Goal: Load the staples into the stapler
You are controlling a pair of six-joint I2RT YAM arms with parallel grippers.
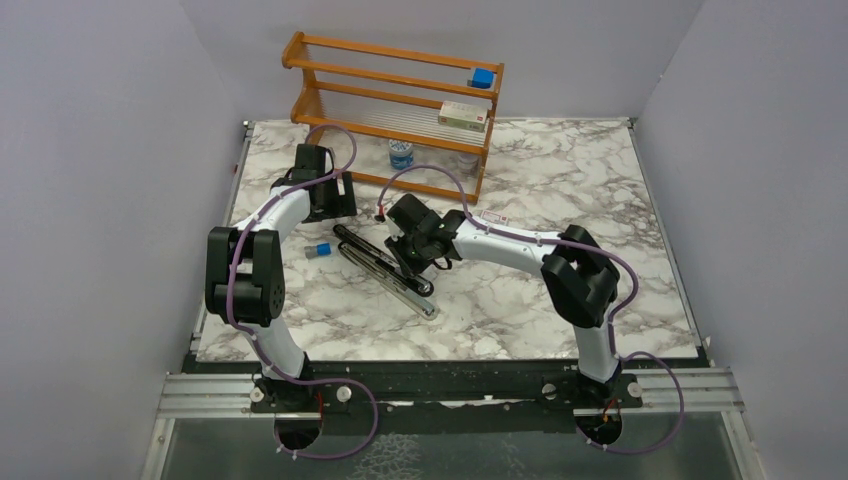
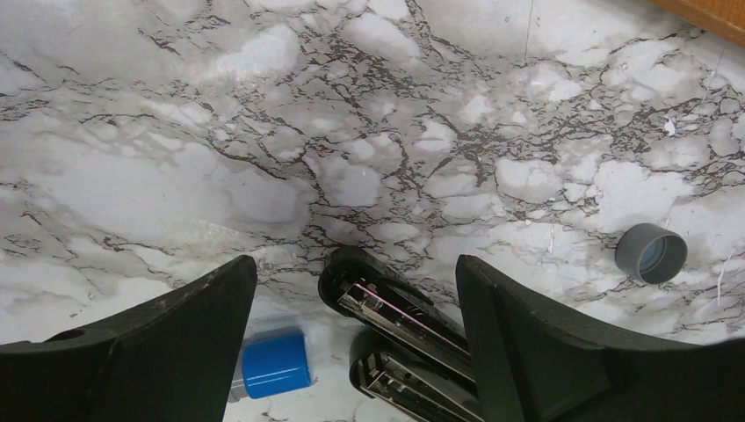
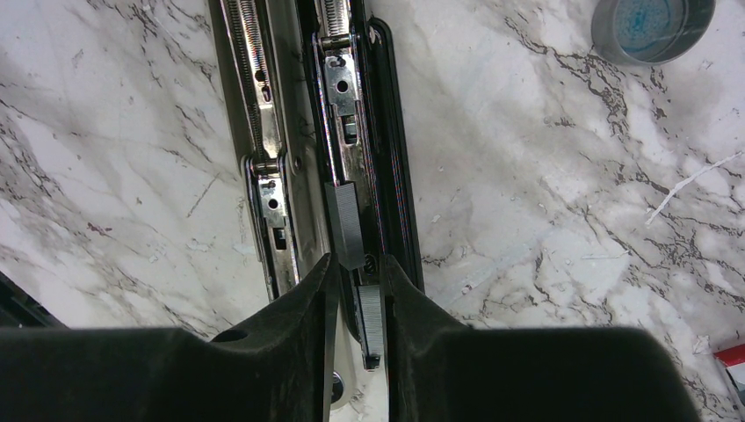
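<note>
Lying open on the table is a black stapler [image 1: 358, 240], its magazine channel [image 3: 343, 92] exposed in the right wrist view. A grey staple strip [image 3: 345, 226] rests tilted on that channel, leaning toward the left rail rather than lying flat in it. Farther toward the front end, another staple piece [image 3: 372, 321] shows between the fingers. My right gripper is parted slightly over the channel, the strip's lower end by its left fingertip, unclamped. My left gripper stands wide open above the table near the stapler's far end, holding nothing.
Close alongside lies a second, greyish stapler [image 1: 408, 297], also open. A blue-capped item [image 1: 318, 250] sits to their left. A small grey cup [image 3: 652, 28] stands to the right, and a wooden rack [image 1: 400, 129] at the back. The table's right side is otherwise clear.
</note>
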